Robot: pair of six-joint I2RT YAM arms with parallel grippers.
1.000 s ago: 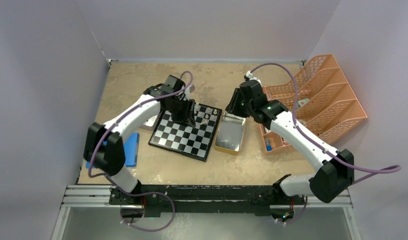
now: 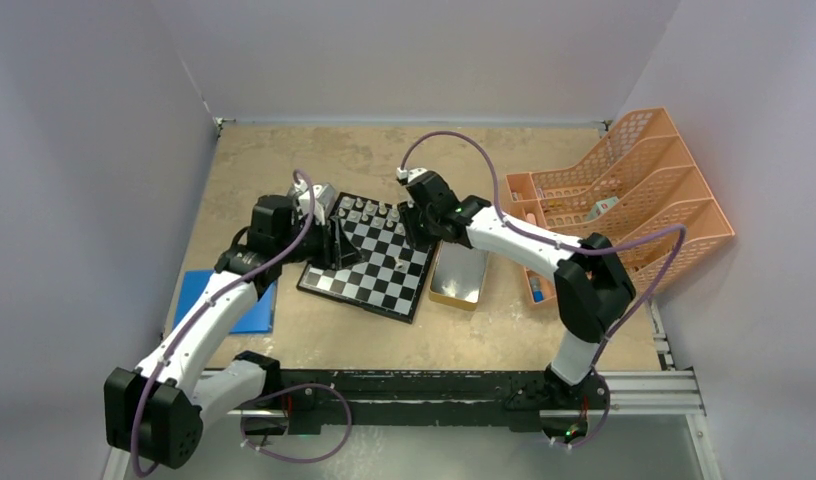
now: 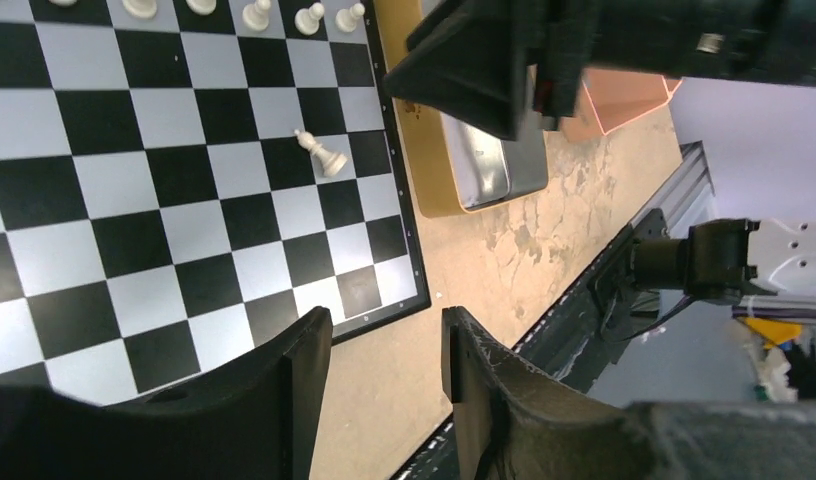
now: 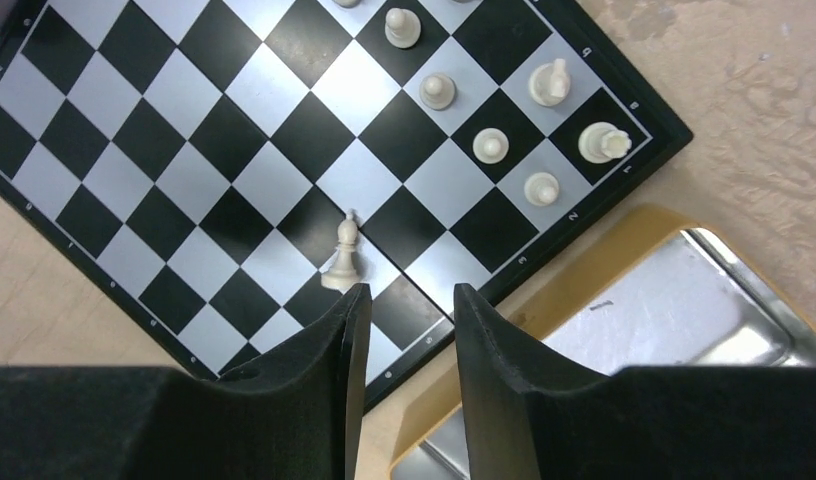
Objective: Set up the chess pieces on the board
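A white chess piece (image 2: 399, 264) lies on its side on the chessboard (image 2: 329, 283), towards the right side. It shows clear of all fingers in the left wrist view as a toppled piece (image 3: 324, 158) and in the right wrist view as a piece (image 4: 342, 258) with its base towards my fingers. My left gripper is open and empty over the board's left part. My right gripper, also open and empty, hangs over the right edge. Several white pieces (image 4: 492, 146) stand upright at the far end.
A gold-rimmed metal tin (image 2: 454, 301) adjoins the board's right side. Beyond it stands an orange organiser (image 2: 699, 222). A blue folder (image 2: 252, 312) lies at the left. The board's near half holds no standing pieces.
The fallen piece has shifted towards the near side of the board and turned. My left arm has swung left; my right arm has come left from above the tin to the board's edge.
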